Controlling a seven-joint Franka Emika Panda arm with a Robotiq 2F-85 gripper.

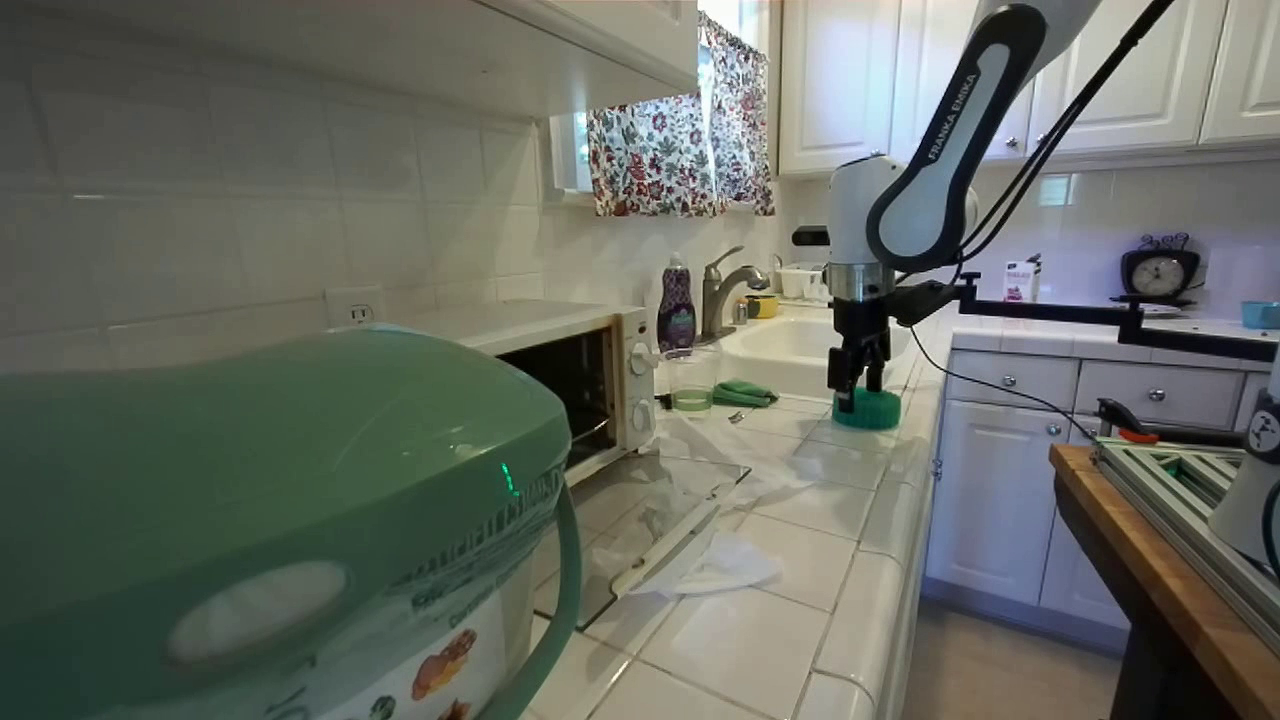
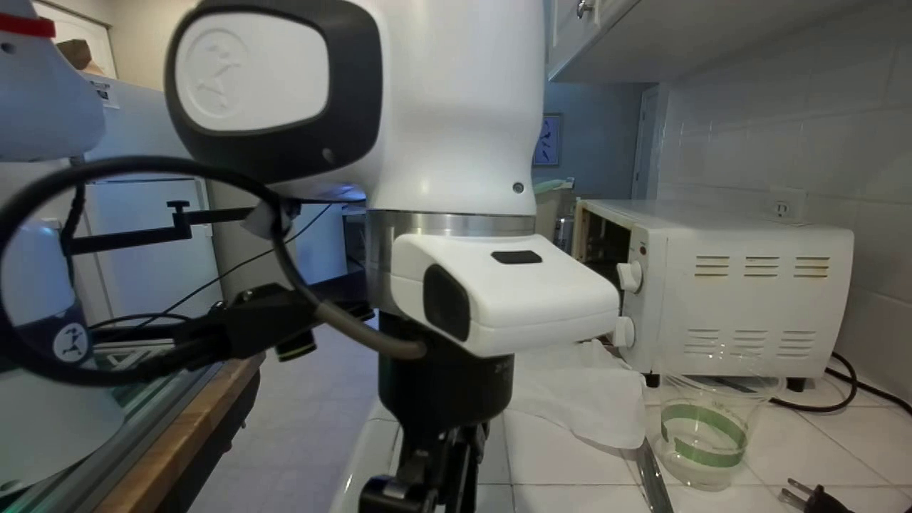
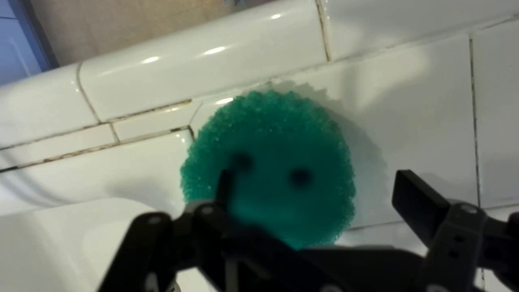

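A round green sponge (image 1: 866,412) with two dark eye-like spots rests on the white tiled counter, close to the sink's corner. My gripper (image 1: 860,394) is low over it with the fingers open. In the wrist view the sponge (image 3: 272,131) lies off-centre between the fingers: the left finger (image 3: 224,187) overlaps its left part, while the right finger (image 3: 413,199) is over bare tile to its right. Whether either finger touches it cannot be told. The lower edge of the sponge is hidden behind the gripper. In exterior view 2 the fingertips are cut off.
The sink (image 1: 786,348) adjoins the sponge. Along the wall stand an open toaster oven (image 1: 564,360), a clear cup (image 1: 692,386), a green cloth (image 1: 744,392) and a soap bottle (image 1: 675,306). Crumpled plastic (image 1: 720,564) and a large green-lidded container (image 1: 276,480) occupy the nearer counter.
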